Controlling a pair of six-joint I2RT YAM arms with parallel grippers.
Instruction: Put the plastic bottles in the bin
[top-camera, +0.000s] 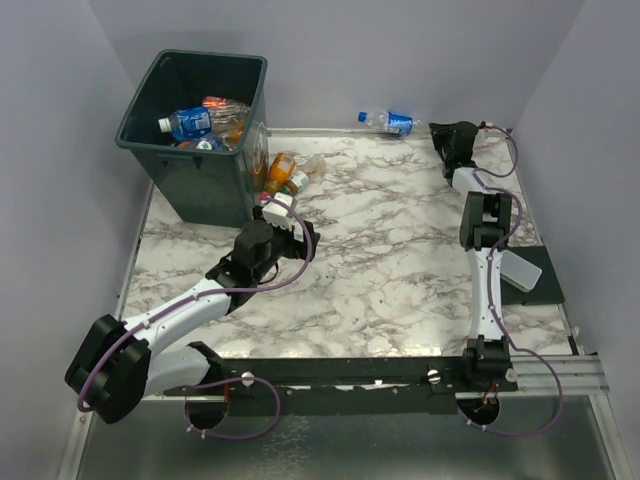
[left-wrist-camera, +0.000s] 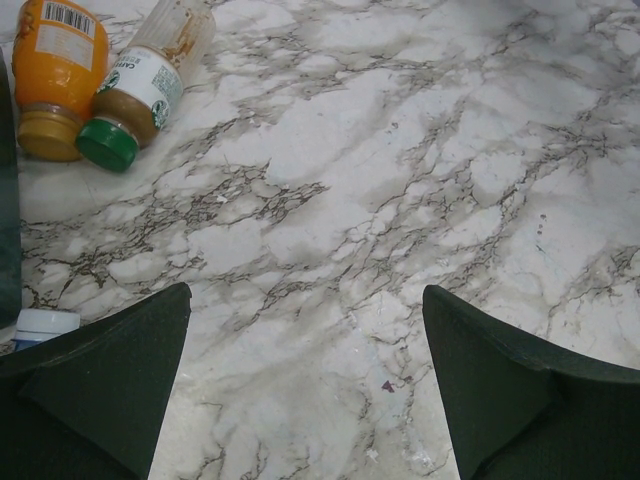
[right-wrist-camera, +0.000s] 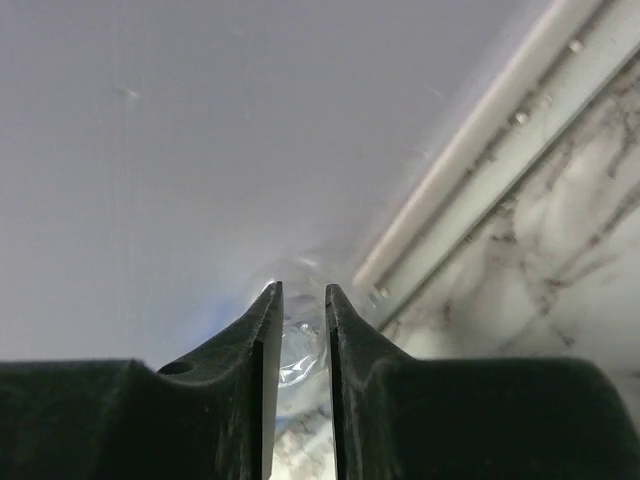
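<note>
At the back wall a clear bottle with a blue label (top-camera: 395, 122) lies on its side, its bottom end at my right gripper (top-camera: 440, 132). In the right wrist view the fingertips of that gripper are close together over the bottle's clear end (right-wrist-camera: 300, 360); whether they grip it is unclear. My left gripper (top-camera: 290, 240) is open above bare marble (left-wrist-camera: 300, 390), with an orange bottle (left-wrist-camera: 60, 80) and a green-capped bottle (left-wrist-camera: 150, 80) ahead at left. The bin (top-camera: 180, 180) holds several bottles.
The middle of the marble table (top-camera: 390, 260) is clear. A dark pad (top-camera: 545, 285) with a pale case (top-camera: 520, 268) lies at the right. Walls border the table at the back and sides.
</note>
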